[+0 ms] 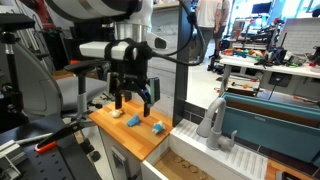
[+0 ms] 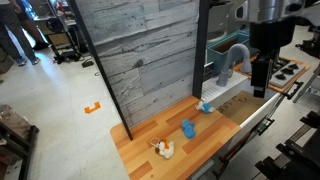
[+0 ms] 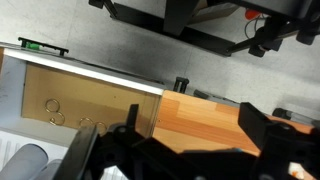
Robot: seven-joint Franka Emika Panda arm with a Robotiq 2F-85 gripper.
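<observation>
My gripper (image 1: 133, 100) is open, its black fingers spread apart with nothing between them. In exterior view 2 the gripper (image 2: 264, 109) hangs at the right, off the front edge of the wooden counter (image 2: 145, 131). On that counter lie a blue object (image 2: 188, 128), a lighter blue one (image 2: 205, 107) and a small cream and orange item (image 2: 164, 149), all apart from my fingers. The wrist view looks down on the counter's edge (image 3: 205, 117) and an open drawer (image 3: 90, 132) with several small rings inside.
A grey faucet (image 1: 208, 124) rises behind the drawer. The grey panelled wall (image 2: 155, 55) borders the counter's back. Floor (image 2: 50, 140) with a small orange object on it lies left of the counter, and a teal cabinet (image 1: 265, 129) stands to the right in exterior view 1.
</observation>
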